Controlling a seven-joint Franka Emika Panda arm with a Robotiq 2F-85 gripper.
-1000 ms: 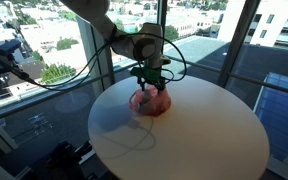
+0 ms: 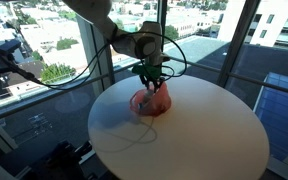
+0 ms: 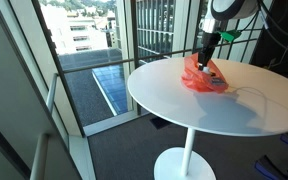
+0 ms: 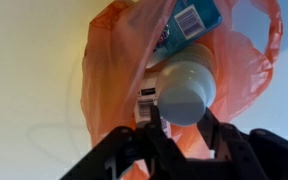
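Note:
A translucent orange-red plastic bag (image 2: 162, 103) stands crumpled and open on the round white table. In the wrist view, the bag (image 4: 112, 75) surrounds a bottle with a round whitish cap (image 4: 183, 96) and a teal package with a barcode (image 4: 188, 22). My gripper is at the bag's mouth, shut on the white-capped bottle, with a dark fingertip on either side of the cap. From the second exterior view, the gripper (image 3: 202, 60) reaches down into the bag (image 3: 190, 76). The bottle's lower part is hidden.
The white table (image 2: 199, 140) is bare around the bag, with wide free room on its right and front. Glass windows (image 2: 44, 110) stand close behind the table. A dark cable (image 2: 74, 78) loops along the arm.
The bag's right side stands higher around the gripper than before. The arm has shifted only slightly, and the bag keeps its place on the table.

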